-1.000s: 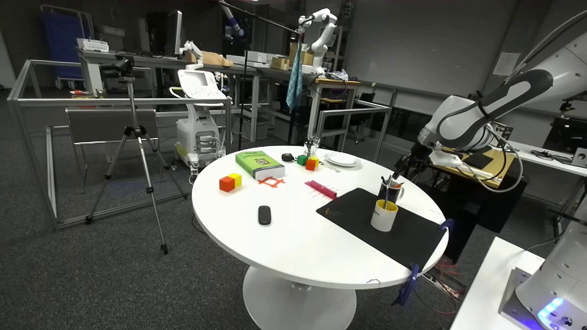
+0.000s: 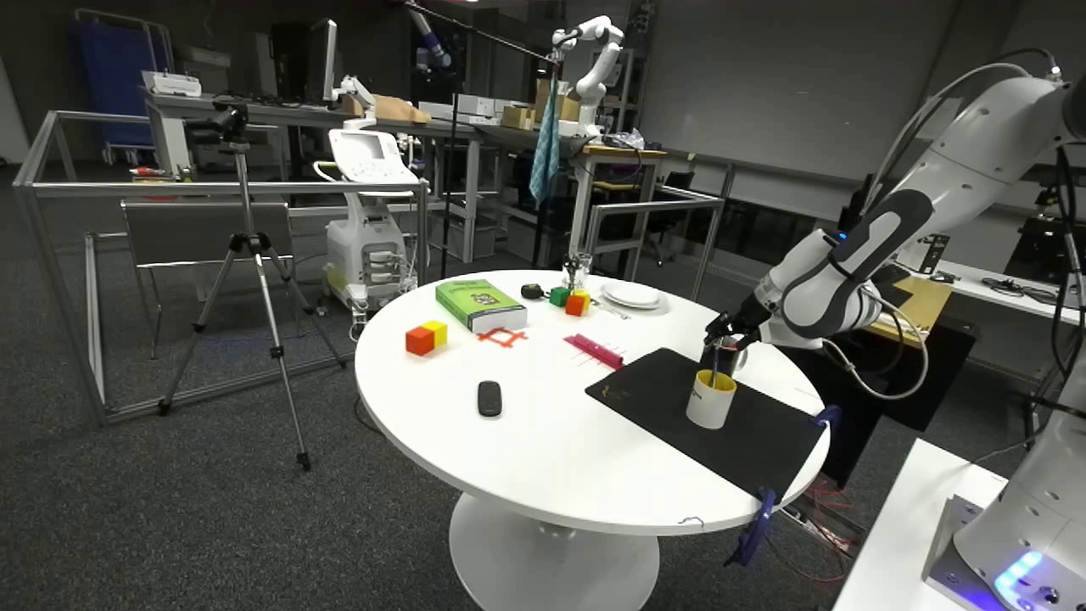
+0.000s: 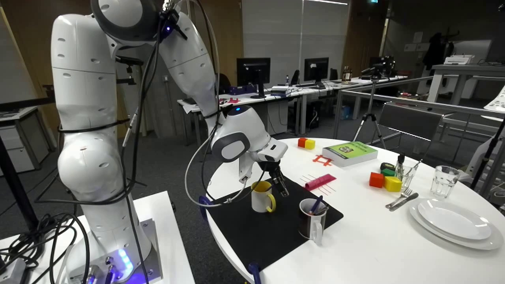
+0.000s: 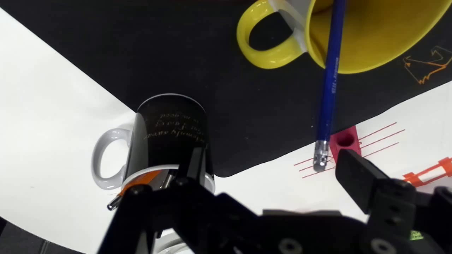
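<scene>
A white mug with a yellow inside (image 2: 708, 404) stands on the black mat. A blue pencil (image 4: 330, 93) leans out of it, metal-tipped end up. Beside it is a dark mug with a white handle (image 4: 169, 127), holding pens, one of them orange (image 4: 144, 180). My gripper is open above the mat, close to both mugs. In the wrist view the pencil's upper end appears between the spread fingers, nearer the right one; it is not gripped. The left finger (image 4: 195, 163) overlaps the dark mug's rim in that view.
A magenta holder (image 3: 320, 182) with a hole in its end lies past the mat (image 3: 246, 232). Farther off are a green book (image 3: 350, 152), colored blocks (image 3: 376, 180), a glass (image 3: 444, 182) and plates (image 3: 454, 220). The table's front left, around a black device (image 2: 489, 398), is mostly clear.
In exterior view 1 my gripper has moved left and down, closer to the mugs and the pencil's upper end. The mugs and the other table objects stay in place.
</scene>
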